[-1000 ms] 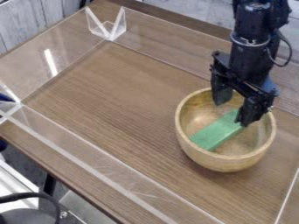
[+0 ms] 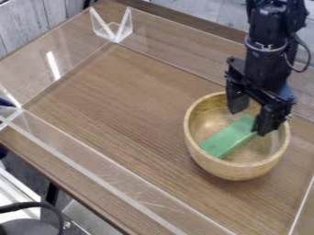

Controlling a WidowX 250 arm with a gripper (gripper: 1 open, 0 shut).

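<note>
The black gripper [image 2: 252, 112] reaches down from the top right over a round wooden bowl [image 2: 233, 167] on the right side of the view. It stands open, its fingers at the bowl's back part. A flat green object [image 2: 227, 138] lies tilted inside the bowl, its upper end close to the right finger; whether they touch I cannot tell.
A blue object [image 2: 285, 90] is partly hidden at the far left edge of the view. The wooden table [image 2: 98, 101] is otherwise clear across the middle and left. A clear plastic piece [image 2: 112, 25] stands at the back left, and black cables lie at the lower left.
The gripper has shifted only slightly over the bowl. The bowl and the green object look about the same.
</note>
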